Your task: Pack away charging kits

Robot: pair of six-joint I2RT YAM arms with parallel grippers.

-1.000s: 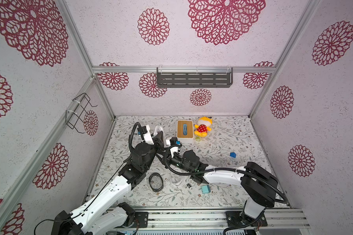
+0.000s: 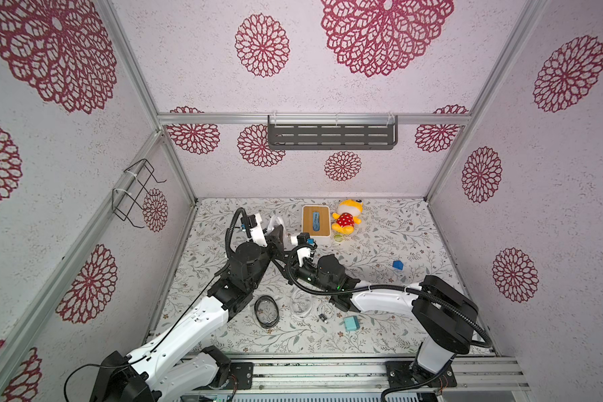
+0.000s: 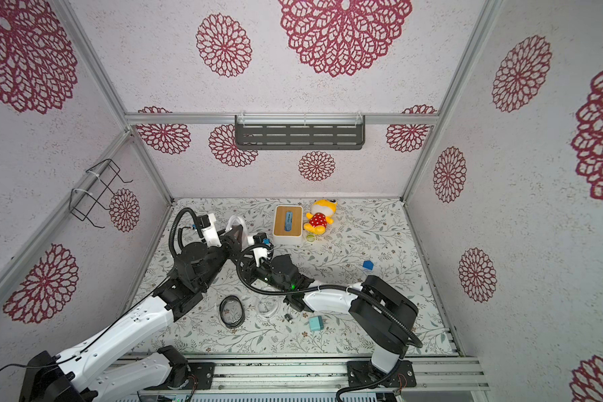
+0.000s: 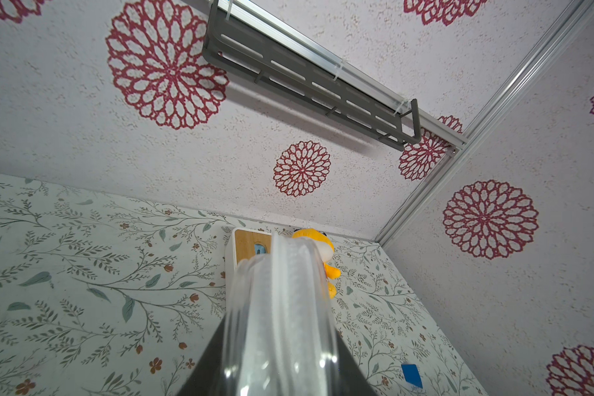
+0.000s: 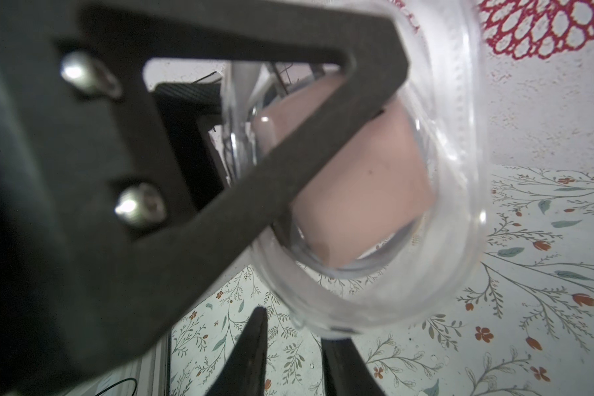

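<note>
A clear, open-mouthed pouch (image 5: 455, 198) hangs above the table, a pink block (image 5: 369, 184) showing inside it. My left gripper is shut on the pouch, which blurs across the middle of the left wrist view. Its dark slotted finger (image 5: 297, 151) crosses the pouch's opening in the right wrist view. My right gripper has its fingertips apart just under the pouch's lower edge; whether one touches the film cannot be told. On the table lie a black coiled cable (image 2: 266, 312), a pale coiled cable (image 2: 301, 307), a small dark plug (image 2: 323, 317) and a teal block (image 2: 351, 323).
At the back stands a white-rimmed tray (image 2: 306, 234) with a blue item inside. A yellow-and-red plush toy (image 2: 347, 217) sits beside it. A blue block (image 2: 397, 264) lies to the right. The right side of the table is mostly clear.
Both arms have shifted slightly to the right, staying close together at the pouch. The objects on the table have not moved.
</note>
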